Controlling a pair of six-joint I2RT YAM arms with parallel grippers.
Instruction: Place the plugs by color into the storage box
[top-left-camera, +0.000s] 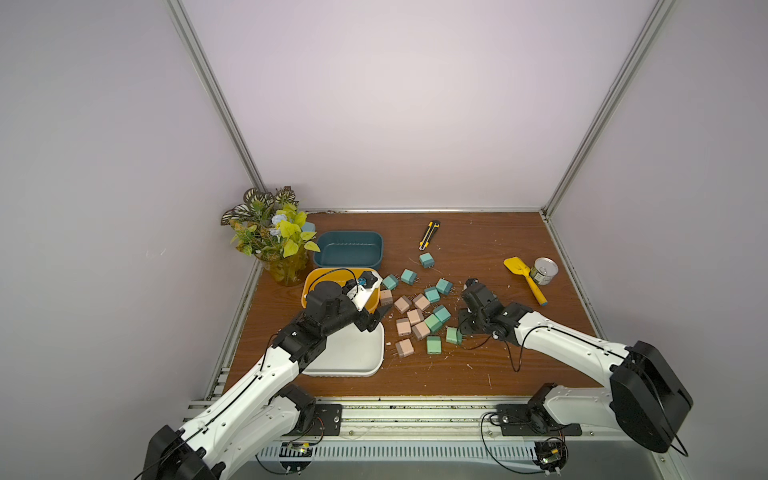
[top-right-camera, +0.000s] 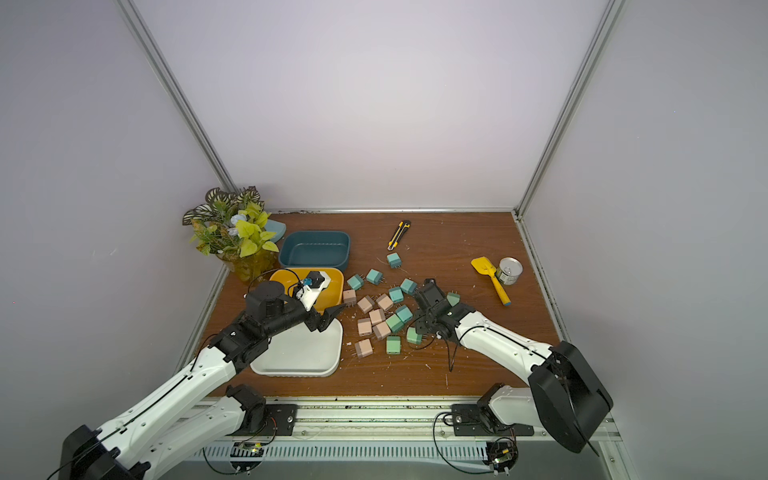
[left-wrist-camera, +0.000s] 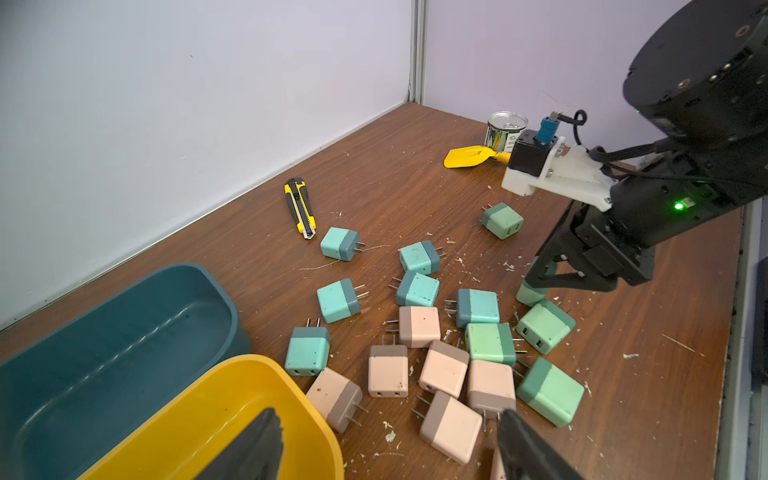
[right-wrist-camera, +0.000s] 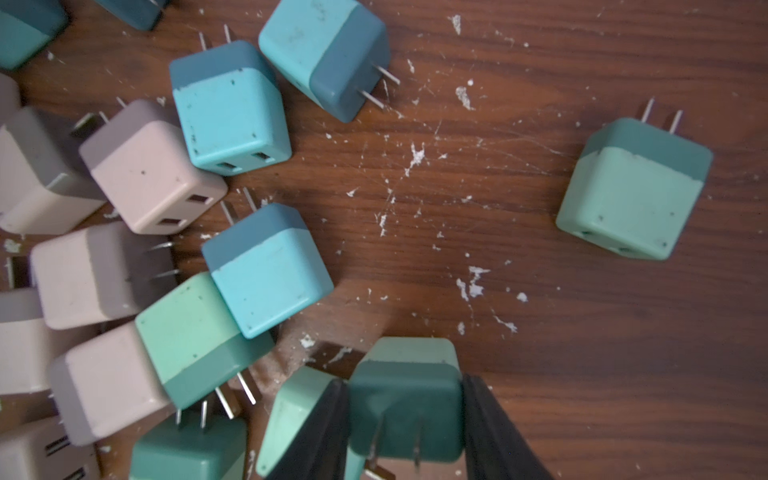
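Note:
Pink plugs (left-wrist-camera: 388, 372) and teal and mint plugs (left-wrist-camera: 477, 308) lie scattered over the middle of the table. My right gripper is low among them, its blurred fingers on either side of a mint plug (right-wrist-camera: 404, 368); whether they grip it is unclear. My left gripper (top-left-camera: 376, 318) hangs open at the inner edge of the yellow box (left-wrist-camera: 184, 424) and white tray (top-left-camera: 336, 356), nothing between its fingers. A dark teal box (top-left-camera: 349, 249) stands behind the yellow one.
A vase of plants (top-left-camera: 284, 264) is at the back left. A utility knife (top-left-camera: 429, 235) lies at the back. A yellow scoop (top-left-camera: 528, 280) and a can (top-left-camera: 544, 272) are at the right. The back right is mostly clear.

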